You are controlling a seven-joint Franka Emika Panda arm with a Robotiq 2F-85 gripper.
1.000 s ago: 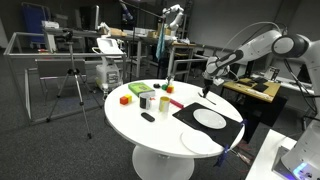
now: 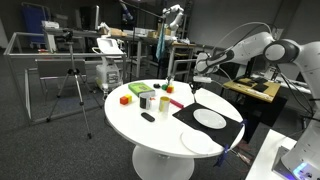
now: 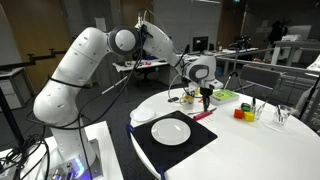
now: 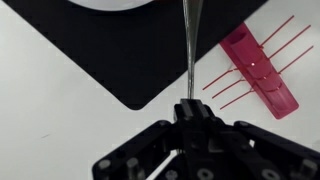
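My gripper is shut on a slim metal utensil (image 4: 192, 45), whose shiny shaft stretches away from the fingertips; which kind of utensil it is I cannot tell. In the wrist view, a pink-red holder (image 4: 262, 70) with several thin prongs lies to the right of the utensil, apart from it. A black mat (image 4: 135, 75) spreads beneath, with the edge of a white plate (image 4: 110, 3) on it. Seen from outside, the gripper (image 3: 205, 103) hangs over the table just beyond the mat, near the red holder (image 3: 202, 114).
The mat's plate (image 2: 209, 118) is bare, and a second white plate (image 2: 197, 142) lies beside the mat. A tan mug (image 2: 164, 104), a dark flat object (image 2: 148, 117), a green box (image 2: 138, 88) and coloured blocks occupy other parts of the round table (image 2: 130, 125).
In exterior view 1, the arm and gripper have shifted left across the far side of the table, toward the red holder. The plates and mat have not moved.
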